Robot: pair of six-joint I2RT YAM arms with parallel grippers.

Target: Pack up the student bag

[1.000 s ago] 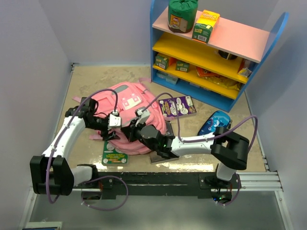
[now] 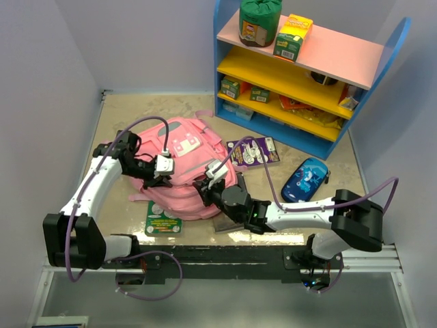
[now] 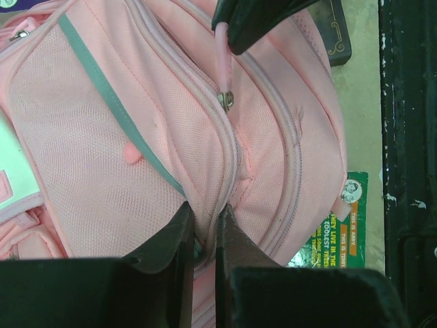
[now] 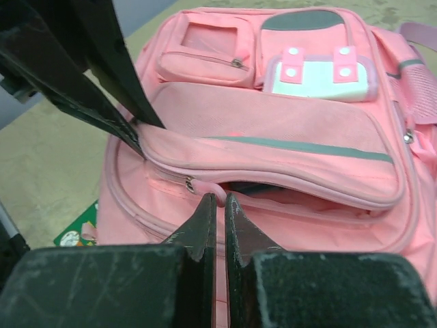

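The pink student bag [image 2: 198, 160] lies on its back at the left of the table, pockets upward. My left gripper is shut on the piped fabric edge of its front panel. A pink zipper pull [image 3: 223, 58] with a metal slider [image 3: 225, 101] is stretched up to my right gripper, whose fingers are shut on its end. Along the seam, to the right of the slider in the right wrist view, the bag gapes, with something dark inside [image 4: 252, 186]. What that dark thing is, I cannot tell.
A green booklet [image 2: 162, 222] and a dark flat item [image 2: 227, 223] lie partly by the bag's front edge. Behind it lies a purple box [image 2: 252, 153]; a blue pencil case [image 2: 305, 180] is at the right. The shelf [image 2: 287, 75] stands at the back.
My right gripper has moved to the right along the bag's front seam. My left gripper has shifted slightly toward the back of the table.
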